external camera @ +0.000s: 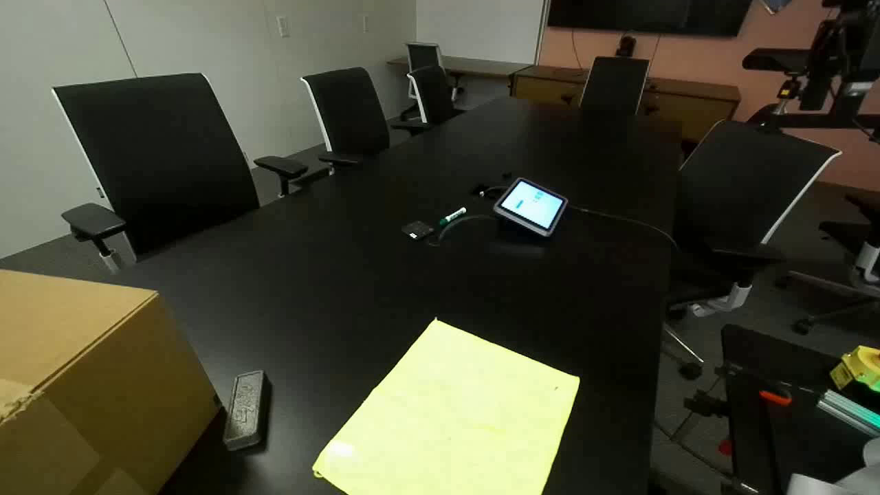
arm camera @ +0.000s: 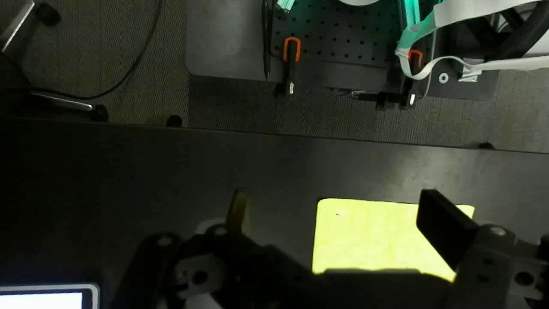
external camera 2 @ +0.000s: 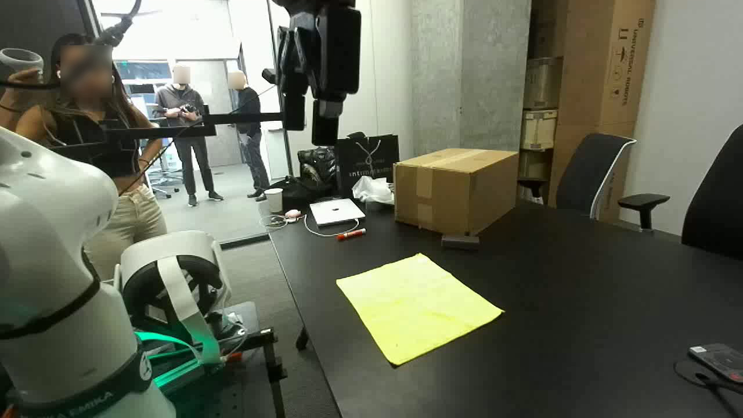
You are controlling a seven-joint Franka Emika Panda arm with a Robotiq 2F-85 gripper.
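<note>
A yellow cloth (external camera: 462, 412) lies flat and spread out on the black table, one corner slightly turned at its near left in exterior view 1. The same cloth (external camera 2: 418, 309) shows whole in exterior view 2. My gripper (external camera 2: 310, 129) hangs high above the table's edge there, pointing down and well clear of the cloth. In the wrist view the gripper is open, its fingers wide apart with nothing held; part of the cloth (arm camera: 370, 237) appears far below between them, the rest hidden behind the gripper body.
A cardboard box (external camera 2: 456, 188) and a dark eraser (external camera: 245, 410) stand beside the cloth. A tablet (external camera: 532, 206) and a green marker (external camera: 453, 216) lie farther off, and an orange marker (external camera 2: 351, 234) lies near a laptop (external camera 2: 336, 211). The table around the cloth is mostly bare.
</note>
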